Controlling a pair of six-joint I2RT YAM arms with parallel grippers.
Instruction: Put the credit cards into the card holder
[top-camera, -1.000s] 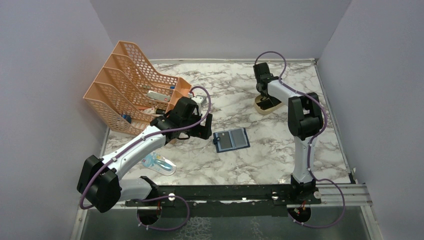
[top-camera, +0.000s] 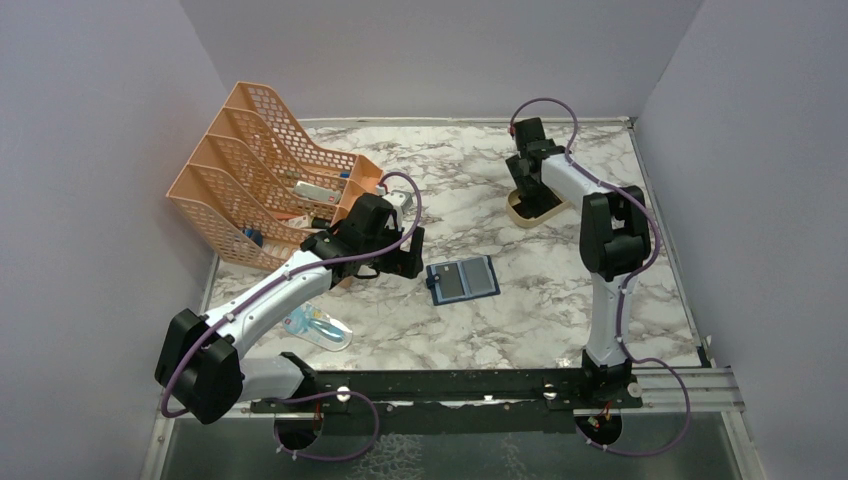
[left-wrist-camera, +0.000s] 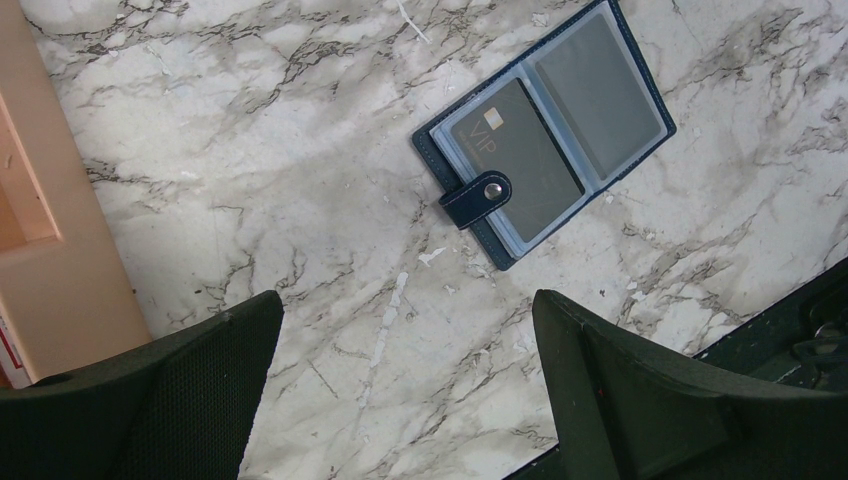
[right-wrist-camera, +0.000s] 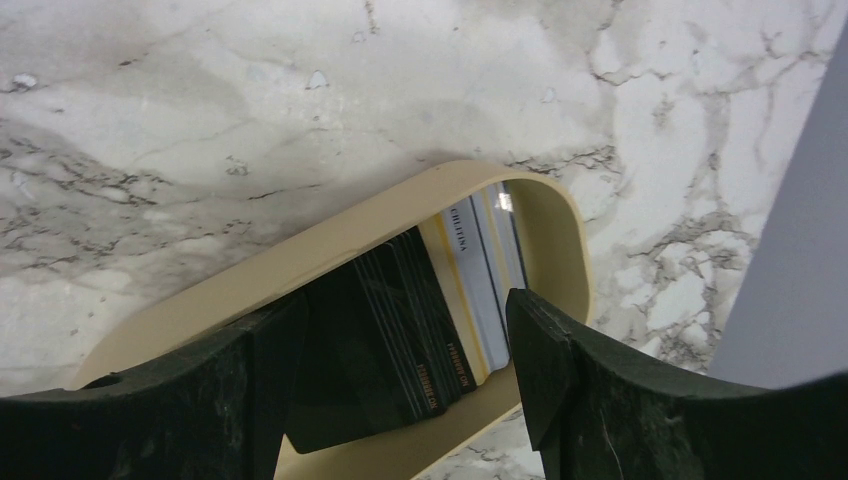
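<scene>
The navy card holder (top-camera: 463, 280) lies spread on the marble table, with clear sleeves facing up; its left sleeve shows a dark card marked VIP (left-wrist-camera: 513, 160). My left gripper hangs open and empty to the left of the holder. An oval beige box (right-wrist-camera: 225, 272) at the back right holds black cards (right-wrist-camera: 345, 365) and white-and-gold cards (right-wrist-camera: 468, 275). My right gripper is above this box, its fingers spread apart on either side of the cards. Nothing is gripped between them; contact with the box's rim is hard to judge.
An orange compartment organizer (top-camera: 245, 165) with assorted items stands at the left, close to the left arm. A packaged light-blue item (top-camera: 318, 327) lies at the front left. Bare table surrounds the card holder, chiefly to its right.
The right gripper has shifted slightly over the beige box, and its fingers now stand wider apart. The left arm, holder and box look unmoved.
</scene>
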